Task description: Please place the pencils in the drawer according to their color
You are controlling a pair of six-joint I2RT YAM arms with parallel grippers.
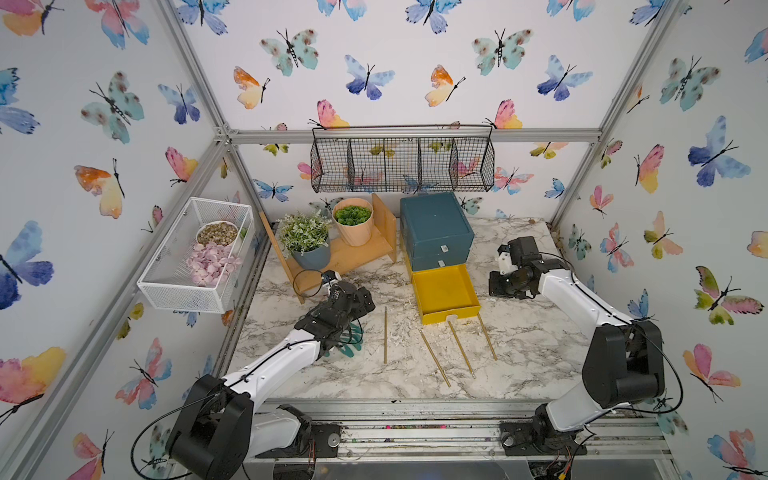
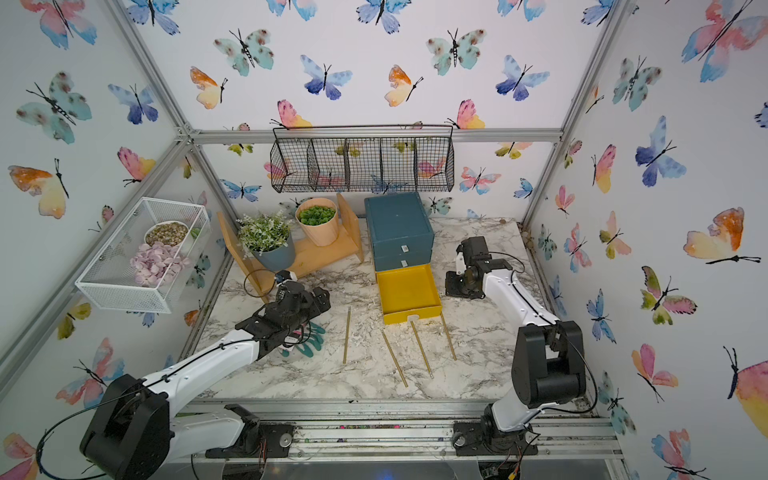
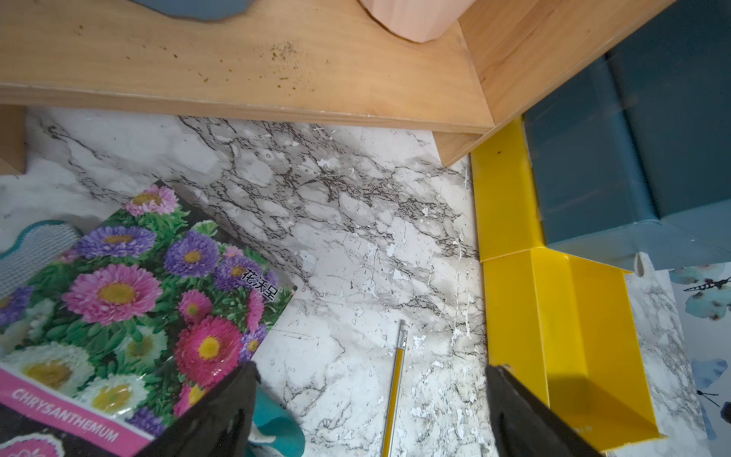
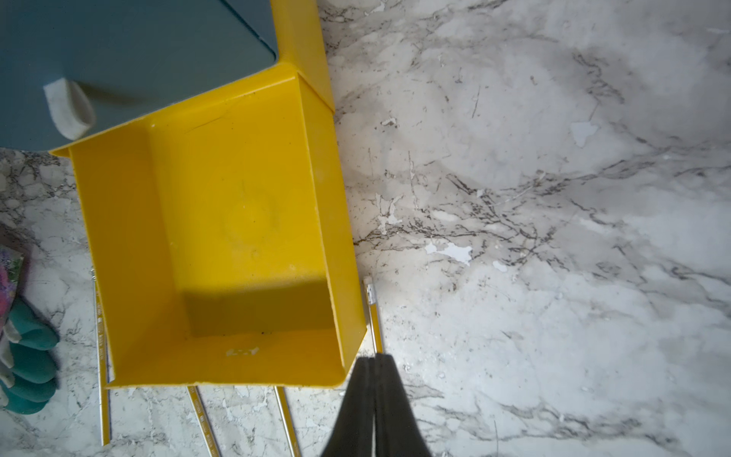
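Observation:
The yellow drawer [image 1: 444, 292] is pulled out at the bottom of the blue cabinet [image 1: 432, 224] and is empty. Several yellow pencils lie on the marble tabletop: one [image 1: 385, 334] left of the drawer, others [image 1: 436, 360] [image 1: 457, 348] [image 1: 486, 336] in front and at its front right corner. My right gripper hangs above the table right of the drawer, shut with nothing visible between its fingers. My left gripper hovers open over the left part of the table, above a flower-printed packet [image 3: 152, 320] and the left pencil.
A wooden shelf [image 3: 251, 68] with potted plants stands at the back left. A teal glove [image 2: 308, 340] lies under the left arm. A white mesh basket [image 1: 184, 296] hangs on the left wall. The table right of the drawer is clear.

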